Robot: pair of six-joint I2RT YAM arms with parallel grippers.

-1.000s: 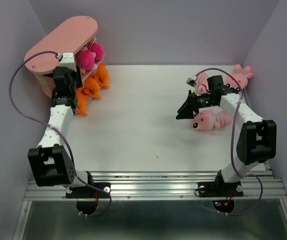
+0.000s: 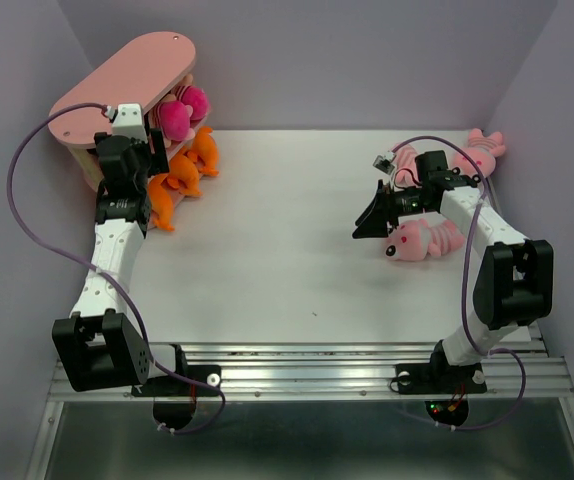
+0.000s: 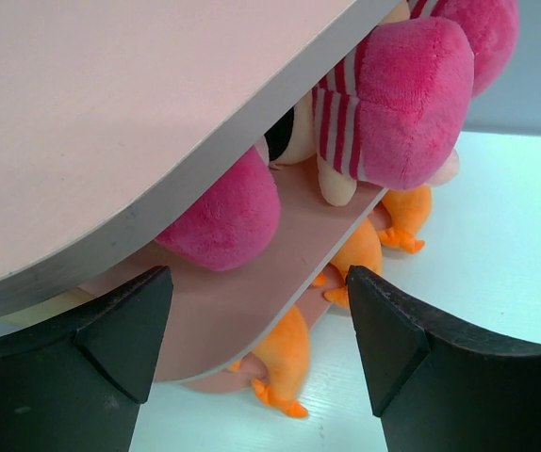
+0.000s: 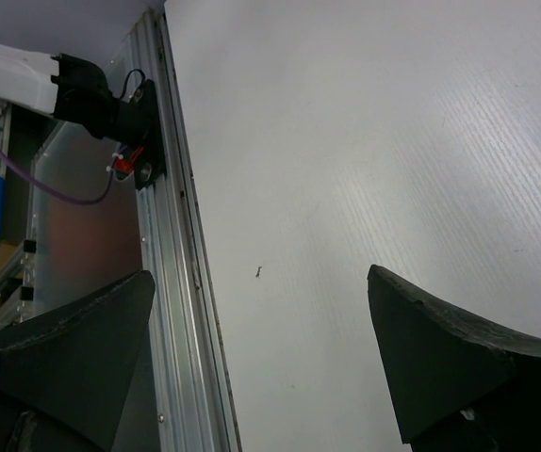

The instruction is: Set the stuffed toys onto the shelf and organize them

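The pink shelf (image 2: 127, 75) stands at the back left. On its middle level sit magenta toys with striped bodies; one magenta toy (image 3: 228, 221) lies ahead of my left gripper, partly under the top board, apart from the fingers. Another magenta toy (image 3: 398, 104) is farther along. Below, orange toys (image 2: 184, 173) line the bottom level. My left gripper is open at the shelf's near end, nothing between its fingers. Pale pink toys lie on the right: a striped pink toy (image 2: 424, 240) beside my open, empty right gripper (image 2: 370, 215), and a pink toy (image 2: 482, 150) in the corner.
The white table (image 2: 277, 230) is clear through the middle. Grey walls close off the back and both sides. A metal rail (image 2: 367, 355) runs along the front edge. One more pink toy (image 2: 407, 165) is partly hidden behind the right arm.
My left gripper has shifted slightly left, away from the magenta toys, and its fingers stand wider apart. The right arm and the toys look unmoved.
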